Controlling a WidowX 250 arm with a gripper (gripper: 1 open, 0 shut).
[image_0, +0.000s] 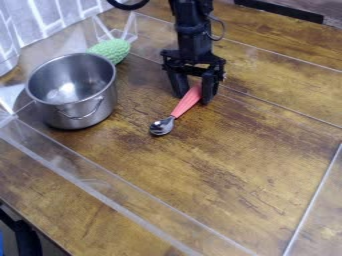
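A black gripper (193, 86) reaches down from the top centre of the camera view, its fingertips low over the pink handle of a spoon (163, 126). The spoon lies on the wooden table (214, 190), its metal bowl toward the front left and its handle end under the gripper. The gripper's fingers hide the end of the handle; whether they are shut on it I cannot tell.
A steel pot (70, 108) stands on the left, with a green textured object (110, 50) behind it at the back left. The right and front of the table are clear.
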